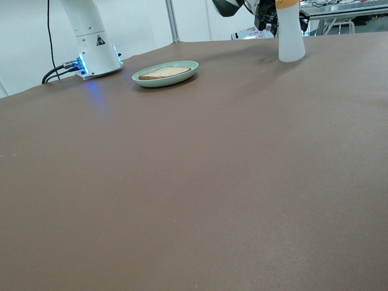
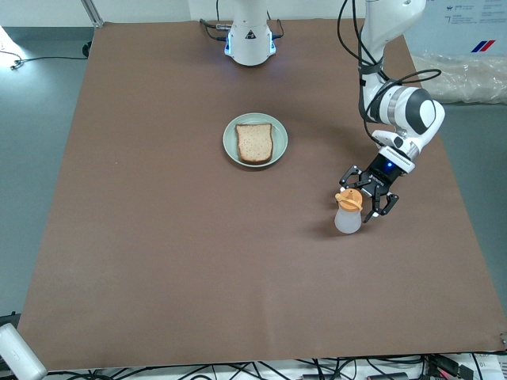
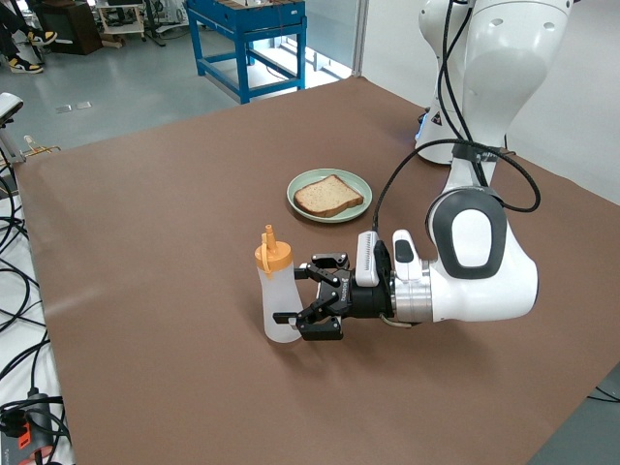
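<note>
A squeeze bottle point(image 2: 348, 215) with an orange cap and translucent body stands upright on the brown table at right in the left view; it also shows in the top view point(image 1: 290, 36) and the right view point(image 3: 278, 300). The black gripper point(image 2: 366, 191) is around or just beside it, its fingers spread; whether they touch it is unclear. A pale green plate point(image 2: 280, 140) with a slice of bread point(image 2: 254, 142) lies left of the gripper, toward the table's middle.
The robot arm's own white base point(image 2: 249, 43) stands at the back. Cables point(image 2: 261, 372) run along the near edge, off the tabletop point(image 2: 198, 253). The front and left of the table are clear.
</note>
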